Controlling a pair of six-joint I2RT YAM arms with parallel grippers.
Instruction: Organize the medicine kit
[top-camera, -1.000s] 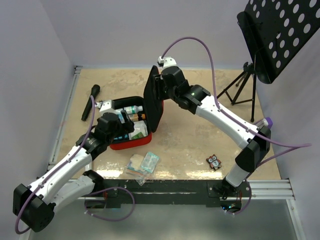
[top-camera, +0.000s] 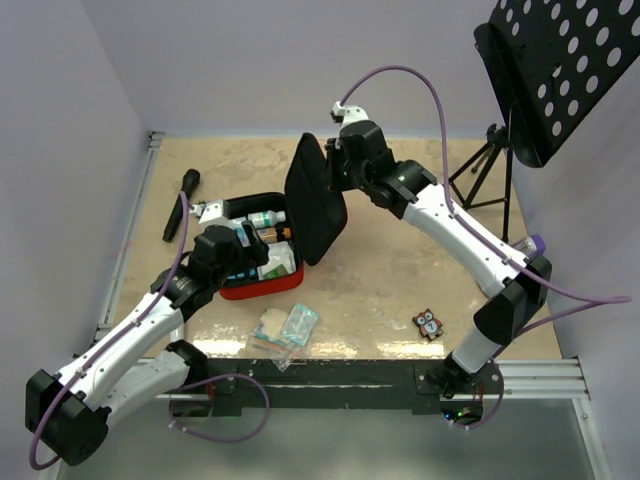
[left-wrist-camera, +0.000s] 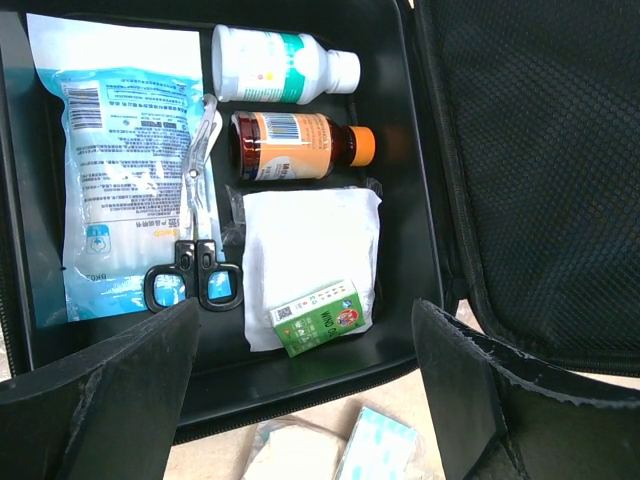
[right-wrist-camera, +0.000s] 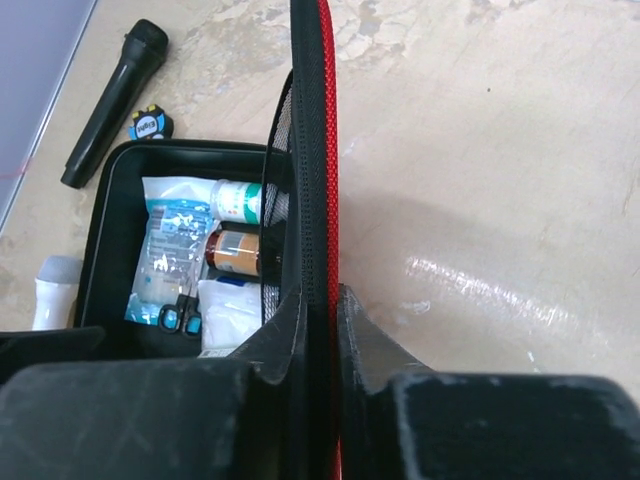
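The medicine kit (top-camera: 264, 287) is a red and black case with its black lid (top-camera: 312, 205) raised at the right side. My right gripper is shut on the edge of that lid. Over the case, my left gripper stands open with nothing between its fingers. Inside lie a blue-white packet (left-wrist-camera: 120, 170), scissors (left-wrist-camera: 195, 180) with black handles, a white bottle (left-wrist-camera: 270, 65), a brown bottle (left-wrist-camera: 290, 146), a white pouch (left-wrist-camera: 300, 225) and a small green box (left-wrist-camera: 318, 316). Plastic packets (top-camera: 298, 325) lie on the table in front of the case.
A black microphone (top-camera: 181, 205) rests behind the case at the left. On the right are a small owl-like item (top-camera: 427, 324) and a black tripod (top-camera: 490, 165). At the table's middle right is a purple and white item, partly behind the right arm.
My right gripper has moved right with the lid's edge, and the lid leans farther out from the case. The left arm stays where it was.
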